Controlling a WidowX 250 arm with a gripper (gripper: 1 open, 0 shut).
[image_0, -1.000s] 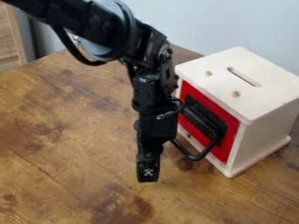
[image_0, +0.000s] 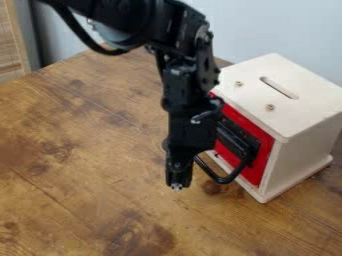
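Observation:
My black gripper (image_0: 178, 182) hangs low over the wooden table, just left of a pale wooden box (image_0: 278, 100), its narrow tip pointing down and shut. The box has a slot and two small knobs or screws on top, and a red front panel (image_0: 227, 160) with dark fittings, partly hidden behind my arm and its cable.
Bare table (image_0: 74, 170) stretches to the left and in front of the gripper. A pale wall stands behind, with a wooden panel (image_0: 11, 40) at the far upper left.
The gripper's tip has risen somewhat and shifted slightly right, and the wrist has turned. The box has not visibly moved.

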